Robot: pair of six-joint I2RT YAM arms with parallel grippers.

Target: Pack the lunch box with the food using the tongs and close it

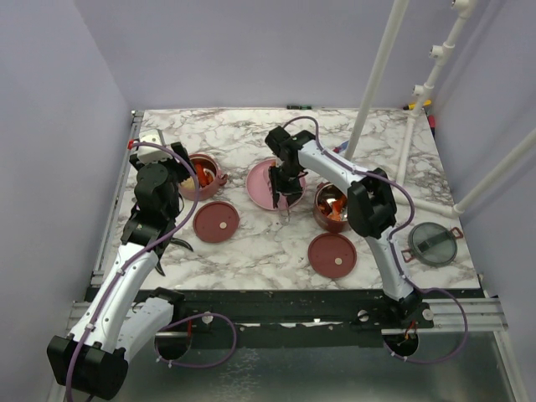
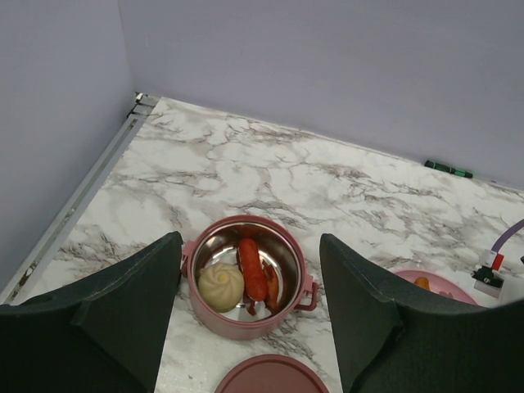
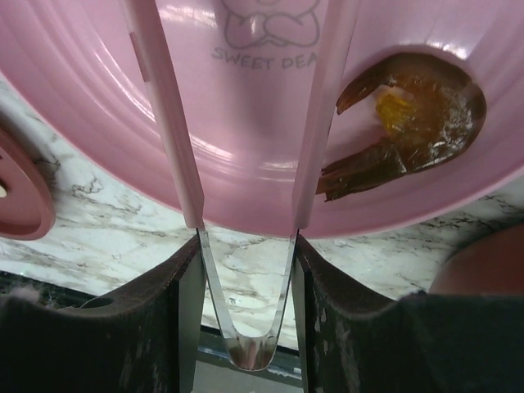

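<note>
My right gripper is shut on the bent metal end of a pair of tongs [image 3: 187, 176]. Their pink arms stand apart over the pink plate [image 3: 254, 139], with nothing visible between them. A brown curled shrimp [image 3: 446, 115] lies on the plate beside the right-hand tong arm. At the left, my left gripper is open and empty, above and to the left of the left pot [image 2: 246, 327]. That pot holds a pale bun [image 2: 221, 286], a red sausage [image 2: 252, 270] and a shrimp [image 2: 271, 285]. The right pot [image 1: 321, 219] has orange-red food inside.
Two round brown lids, the left lid [image 1: 209, 226] and the right lid [image 1: 328, 260], lie flat on the marble table in front of the pots. A clear lid [image 1: 434, 245] with brown handles is at the far right. Bare table [image 1: 234, 134] shows at the back.
</note>
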